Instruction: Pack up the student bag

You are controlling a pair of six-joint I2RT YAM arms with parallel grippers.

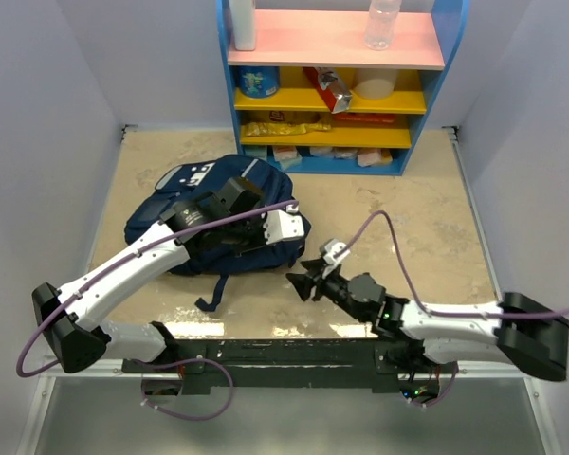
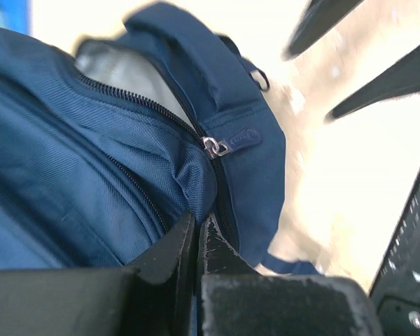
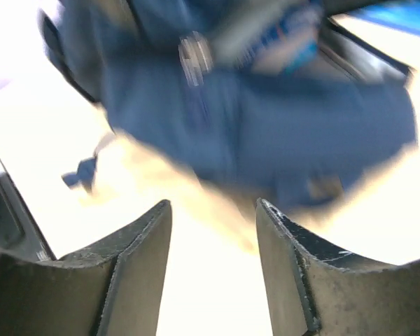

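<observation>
The navy-blue student bag (image 1: 175,204) lies on the left of the table, its body bunched beneath my left arm. In the left wrist view my left gripper is shut on a fold of the bag's cloth beside the zipper. The zipper is part open, with pale lining (image 2: 136,77) showing and its metal slider (image 2: 215,146) just ahead of the fingers. Off the bag's right front edge, my right gripper is open, with only bare table between its fingers. The bag looks blurred beyond it. My left arm hides part of the bag from above.
A blue shelf unit (image 1: 430,123) stands at the back, holding a red box (image 1: 328,90), a blue can (image 1: 258,81), a yellow packet (image 1: 286,128) and a clear bottle (image 1: 382,24). A bag strap (image 1: 211,296) trails toward the front. Table (image 1: 417,223) is clear at right.
</observation>
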